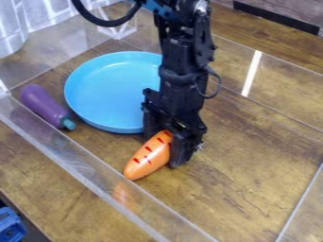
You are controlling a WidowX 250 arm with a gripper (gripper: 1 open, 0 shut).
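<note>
An orange toy carrot [147, 161] with dark stripes lies on the wooden surface in the lower middle of the camera view. My black gripper [169, 138] is down over its upper end, and its fingers are dark and crowded there. I cannot tell whether they are shut on the carrot.
A blue plate [101, 89] sits behind left of the gripper. A purple eggplant [48, 107] lies at the left. A clear rail crosses the lower left, with a blue object [8, 227] beyond it. The wooden surface to the right is clear.
</note>
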